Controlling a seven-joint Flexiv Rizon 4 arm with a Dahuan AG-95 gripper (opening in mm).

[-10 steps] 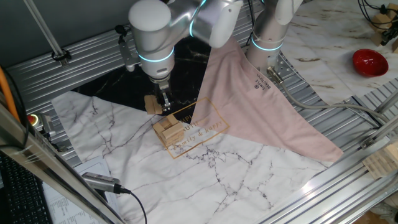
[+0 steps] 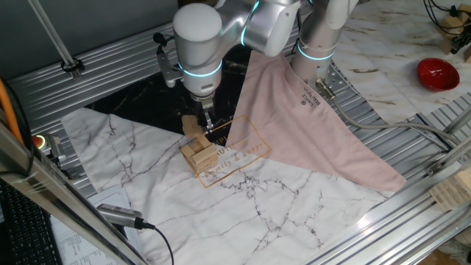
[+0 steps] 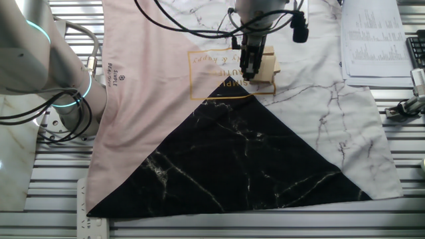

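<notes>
In exterior view 1 my gripper (image 2: 209, 126) points down over the tip of the cloth's black part, just behind a small stack of wooden blocks (image 2: 199, 156). A tan wooden block (image 2: 190, 125) sticks out to the left of the fingers and travels with them, so the gripper appears shut on it; the contact itself is hidden. From the opposite side, exterior view 2 shows the dark gripper (image 3: 250, 66) in front of the stacked wood (image 3: 267, 72), which it partly covers. Whether the carried block touches the stack cannot be told.
Beneath everything lies a pink, black and marble-white cloth (image 2: 287, 199), mostly bare. A red bowl (image 2: 438, 74) stands far right. At the left front are a small camera-like device (image 2: 120, 216) with a cable, and a metal post (image 2: 73, 199).
My gripper and the tan block beside its fingers have moved right together, from behind the stack's left side to nearer its right. The stack looks unmoved.
</notes>
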